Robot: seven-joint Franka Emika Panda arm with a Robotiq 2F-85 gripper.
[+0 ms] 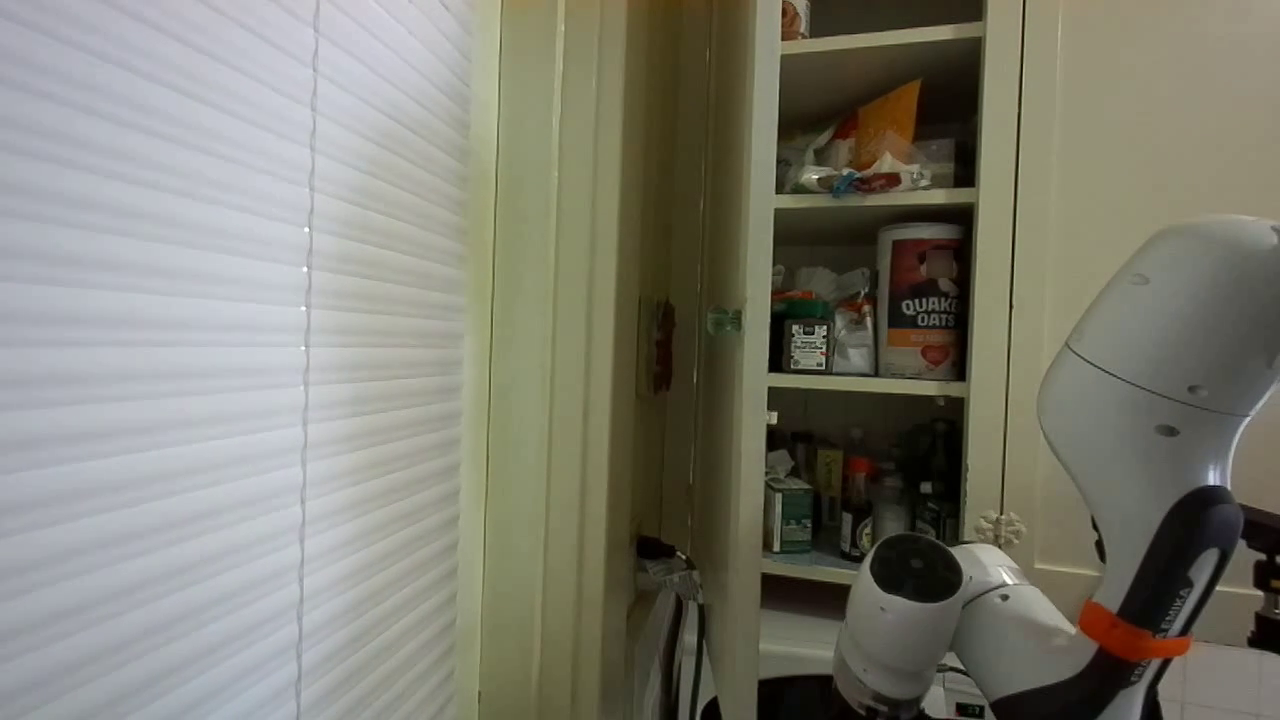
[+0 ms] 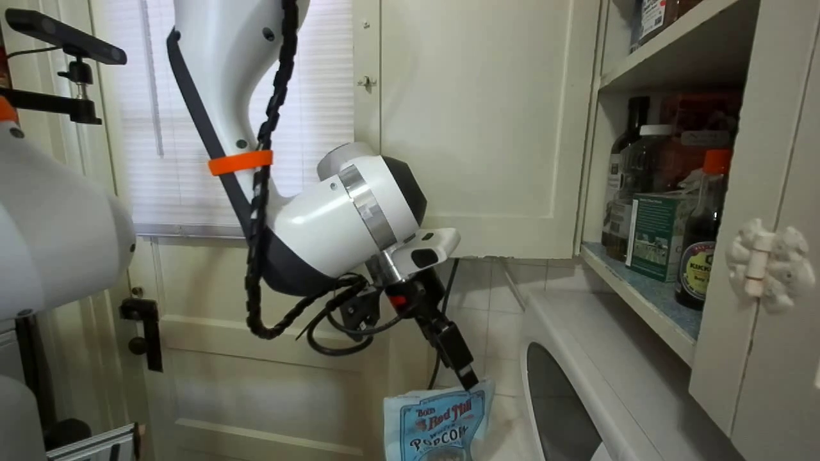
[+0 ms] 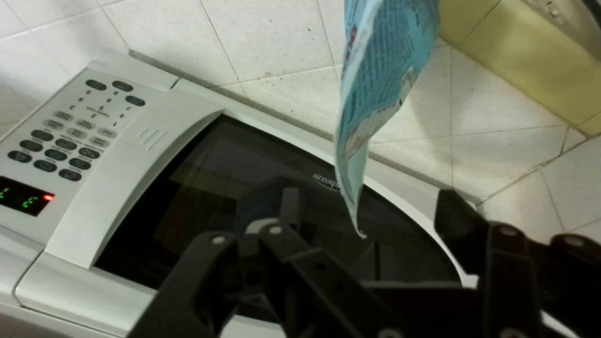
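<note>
A blue Bob's Red Mill white popcorn bag (image 2: 438,427) shows at the bottom of exterior view 2, my gripper (image 2: 469,381) over its upper right corner. In the wrist view the bag (image 3: 383,73) is seen nearly edge-on, its narrow end reaching down between the fingers. My gripper stands open there, with a gap on either side of the bag; neither finger visibly presses on it. What the bag rests on is hidden.
A white microwave (image 3: 107,152) with a dark door fills much of the wrist view. The open cupboard (image 1: 866,386) holds oats, bottles and boxes, and its door (image 1: 729,480) stands out beside the arm. White tiles (image 3: 281,45) lie behind the microwave.
</note>
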